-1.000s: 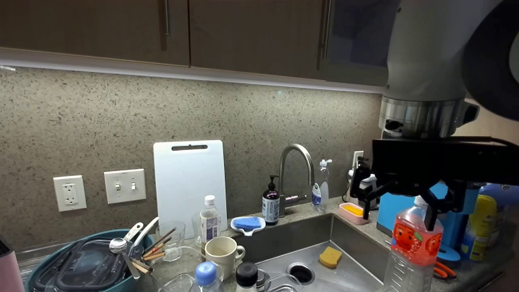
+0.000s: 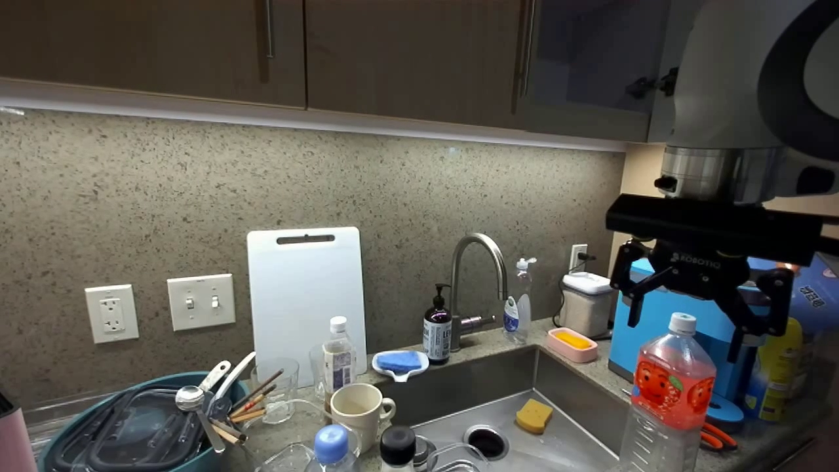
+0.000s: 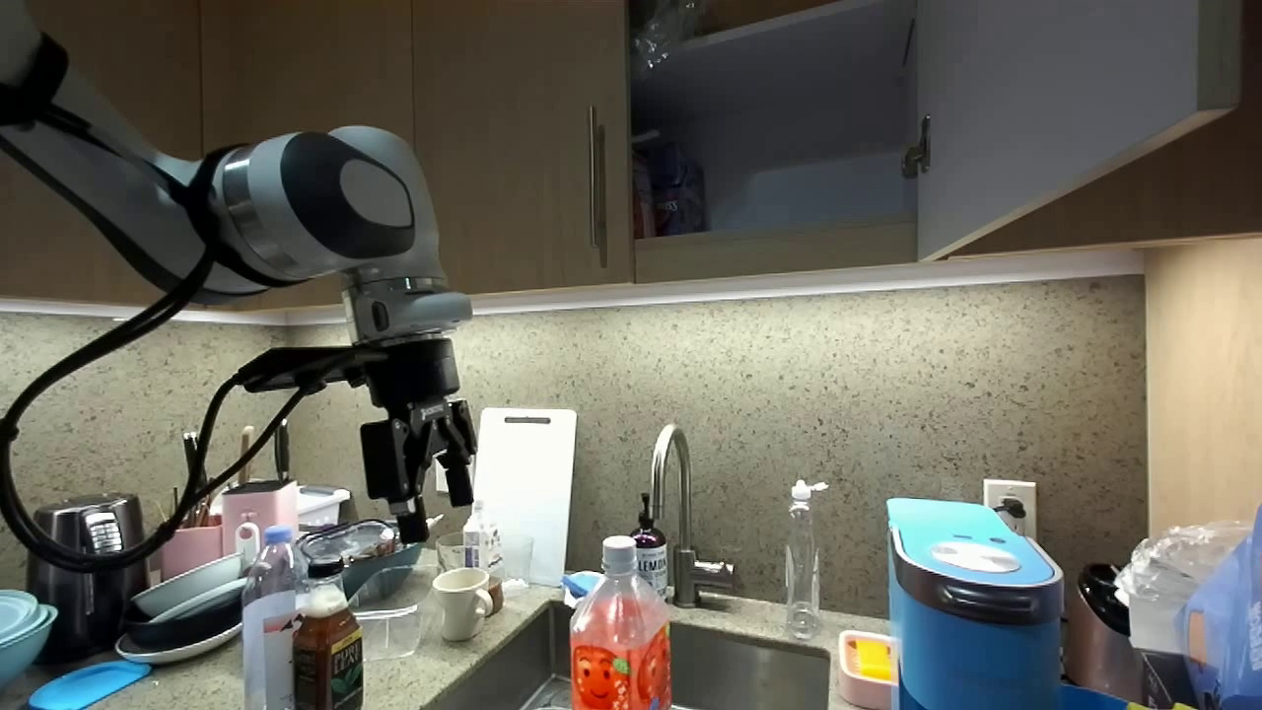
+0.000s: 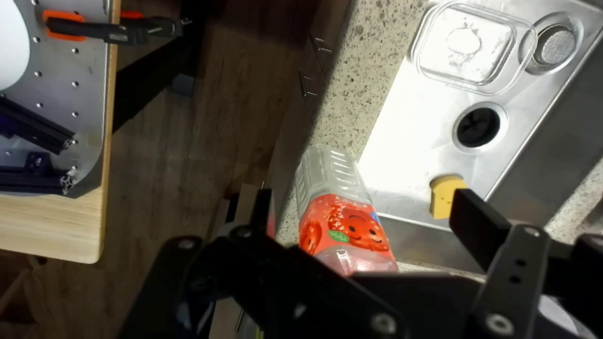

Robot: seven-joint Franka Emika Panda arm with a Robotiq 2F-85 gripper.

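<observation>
A clear bottle [image 2: 674, 385] with a white cap and a red strawberry-face label stands upright at the counter's front edge beside the sink. My gripper [image 2: 684, 335] is open, with its fingers pointing down. In exterior view 2, the gripper [image 3: 437, 511] appears to the left of the bottle [image 3: 621, 657] and higher than its cap. The wrist view shows the bottle [image 4: 345, 220] in the space between the spread fingers, its cap hidden by the gripper's body. Nothing is held.
The steel sink [image 2: 578, 436] holds a yellow sponge [image 2: 534, 416]. A faucet [image 2: 481, 244], soap bottle [image 2: 437, 326] and pink sponge dish [image 2: 572, 345] stand behind it. A blue appliance [image 3: 972, 615] is at the right. One upper cabinet door [image 3: 1065, 106] hangs open.
In exterior view 1 the arm and gripper have moved right and upward, and look smaller. The gripper stays open. The bottle has not moved.
</observation>
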